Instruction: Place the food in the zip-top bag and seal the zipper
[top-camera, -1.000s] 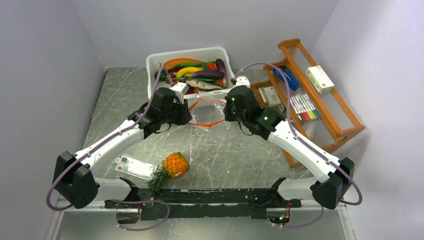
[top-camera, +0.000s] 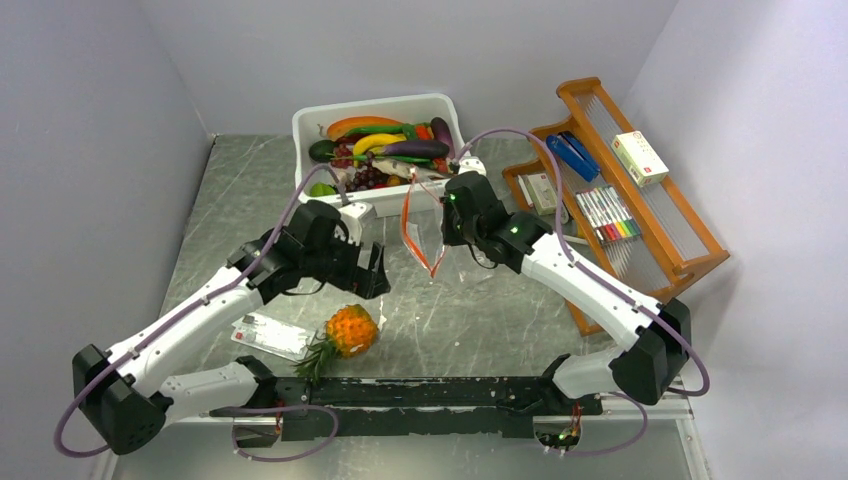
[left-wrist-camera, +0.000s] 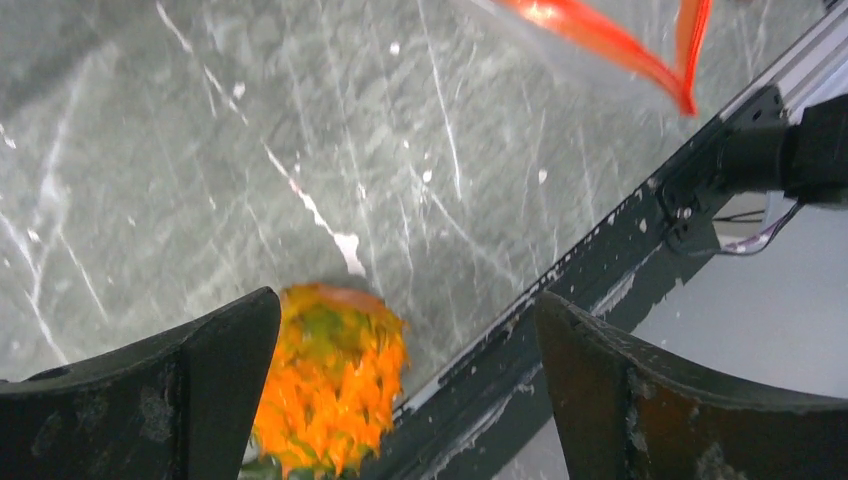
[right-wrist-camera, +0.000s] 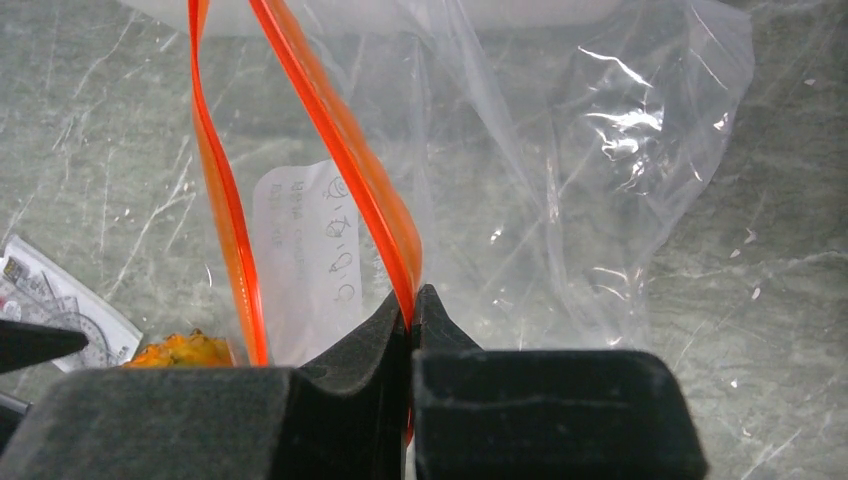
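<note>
A clear zip bag with an orange zipper (top-camera: 425, 262) hangs from my right gripper (top-camera: 450, 235), whose fingers are shut on its edge at the zipper. In the right wrist view the two zipper strips are apart and a printed label (right-wrist-camera: 300, 240) shows through the plastic. My left gripper (top-camera: 372, 268) stands open and empty, left of the bag and above a pineapple (top-camera: 350, 330) lying on the near table; the left wrist view shows the pineapple (left-wrist-camera: 335, 385) below between the fingers.
A white bin (top-camera: 300, 145) of produce stands at the back. A wooden shelf (top-camera: 690, 250) with pens and boxes is on the right. A flat packet (top-camera: 268, 333) lies left of the pineapple. The table between the bin and the pineapple is mostly clear.
My left gripper has let go of the bag, opened and moved toward the pineapple. The bag now hangs more narrowly from my right gripper, which shifted slightly left.
</note>
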